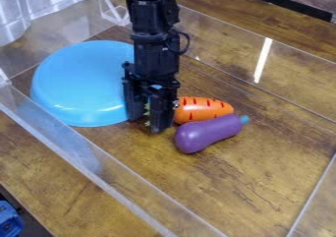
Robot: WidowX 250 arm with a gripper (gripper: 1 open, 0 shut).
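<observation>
The black robot gripper (pixel 151 108) reaches down to the wooden tray floor between a blue round object (pixel 82 84) on the left and an orange carrot (pixel 203 110) on the right. Something small and pale greenish is partly visible among its fingers, too hidden to identify. I cannot tell whether the fingers are closed on it. A purple eggplant (pixel 210 133) lies just right of and below the gripper, beside the carrot.
Clear plastic walls (pixel 66 162) edge the tray at the lower left and right. The wooden floor (pixel 250 182) is bare at the lower right and upper right. A blue item sits outside at the bottom left corner.
</observation>
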